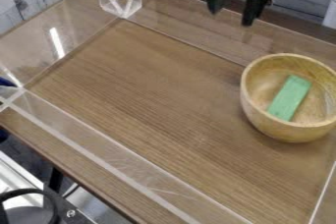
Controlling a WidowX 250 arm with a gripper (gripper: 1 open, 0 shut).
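Observation:
My gripper (pixel 233 2) is raised at the top centre-right of the camera view, dark and blurred, its fingers apart and open. Below it to the right, a round beige bowl (pixel 269 120) holds a green rectangular block (pixel 290 97). The bowl rests on the wooden tabletop (pixel 144 110), well below the gripper in the picture.
A clear plastic piece (pixel 120 0) stands at the back left. Transparent strips run along the table's left and front edges. A black coiled object (pixel 27 208) lies at the lower left corner. The middle of the table is bare.

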